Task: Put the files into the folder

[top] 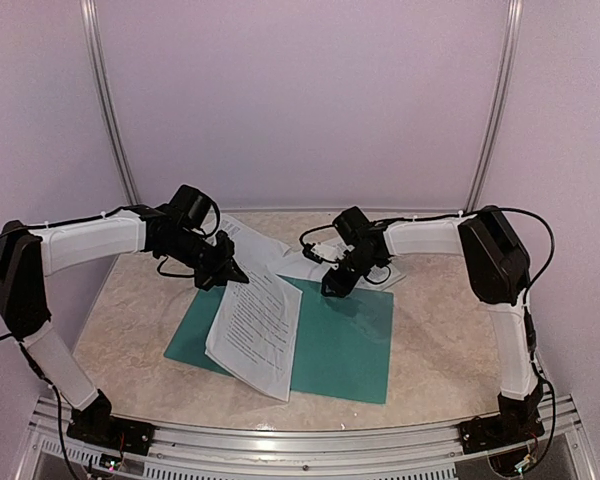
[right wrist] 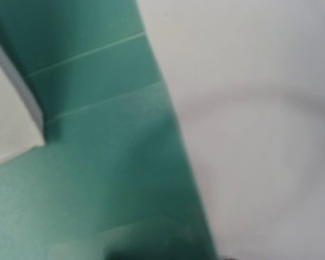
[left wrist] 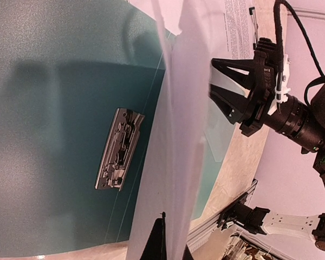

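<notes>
My left gripper (top: 230, 268) is shut on the upper end of a stack of printed sheets (top: 255, 335), which hangs down over the green folder (top: 345, 355); in the left wrist view the sheets run up from between its fingers. A metal clip (left wrist: 119, 149) shows on the folder there. My right gripper (top: 335, 280) is low at the folder's back edge, near the sheets; whether it is open or shut is hard to see. The right wrist view is blurred, showing white paper (right wrist: 260, 162) beside green folder.
More white papers (top: 240, 230) lie along the back, behind the folder and under the right arm. The bare table (top: 440, 360) is clear on the right and at the front left. Walls stand at the back and sides.
</notes>
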